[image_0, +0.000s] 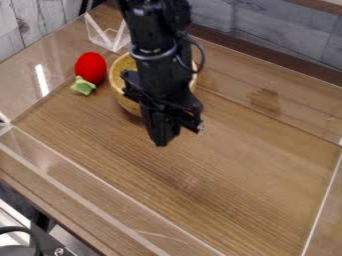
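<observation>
My gripper (164, 135) is low over the middle of the wooden table (201, 200), shut, with nothing visible between its fingers. It is in front of a yellow bowl (127, 72), which the arm largely hides. A red object (91, 67) and a small green object (84, 87) sit left of the bowl.
A clear plastic-looking item (110, 35) lies at the back left. The right and front of the table are bare. A black cable shows at the bottom left corner.
</observation>
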